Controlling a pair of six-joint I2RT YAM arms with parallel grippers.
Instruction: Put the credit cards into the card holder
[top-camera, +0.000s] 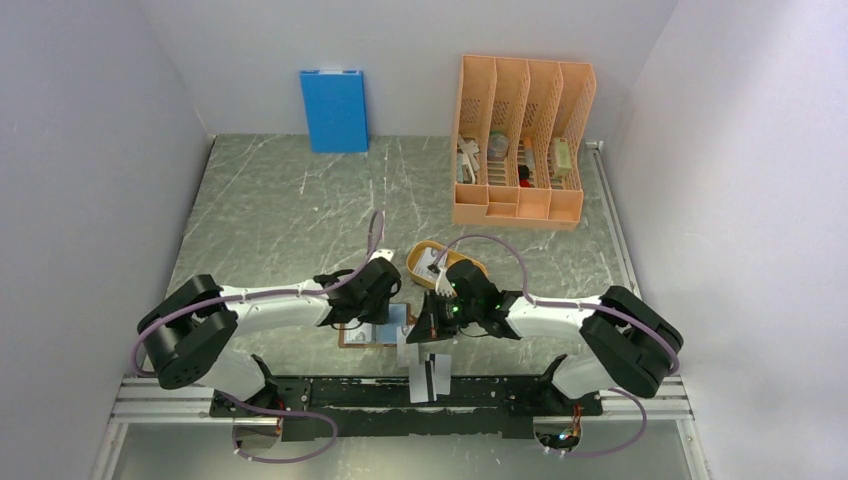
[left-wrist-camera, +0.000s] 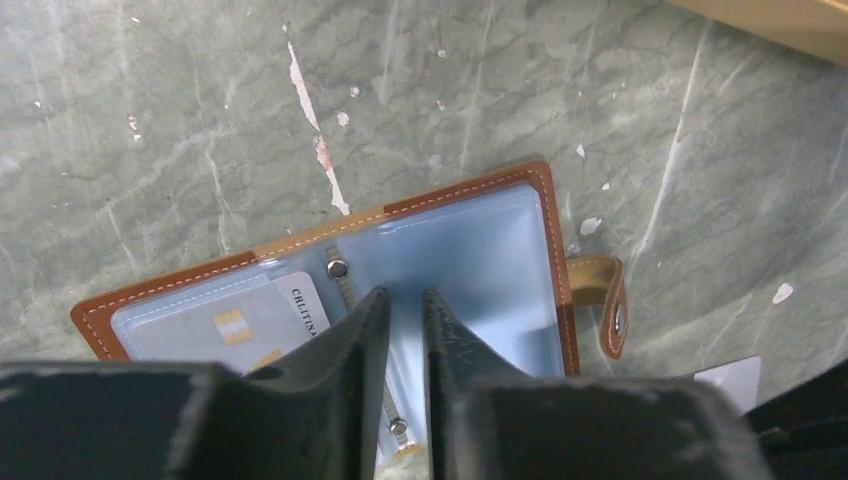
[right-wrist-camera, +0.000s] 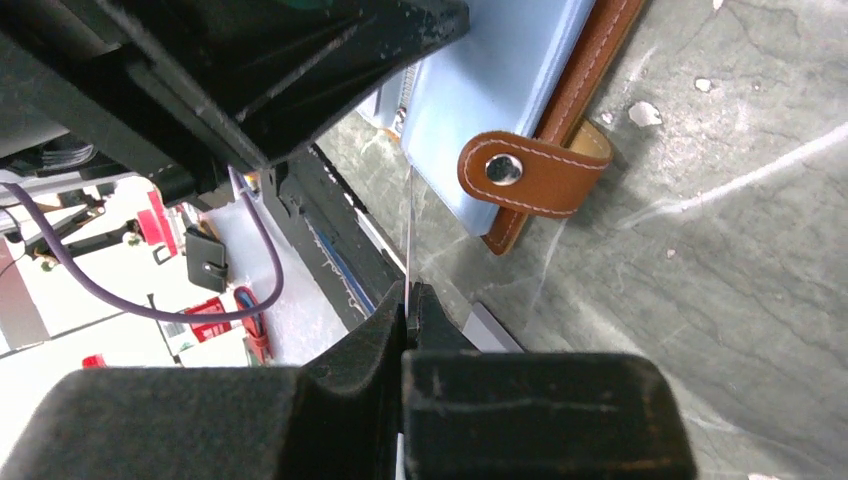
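The card holder (left-wrist-camera: 470, 250) lies open on the table, brown-edged with blue sleeves; a card (left-wrist-camera: 235, 320) shows in its left sleeve. My left gripper hangs over it, fingers parted by a narrow gap with nothing visible between them. In the right wrist view my right gripper is shut near the holder's strap (right-wrist-camera: 525, 185); a thin pale line rises from between its fingertips, too fine to identify. Pale cards or sheets (top-camera: 430, 385) lie at the table's front edge.
A yellow tray (top-camera: 415, 258) with white items sits behind my right gripper. An orange organizer (top-camera: 515, 205) stands at the back right, a blue board (top-camera: 334, 110) at the back left. The back-left table is otherwise clear.
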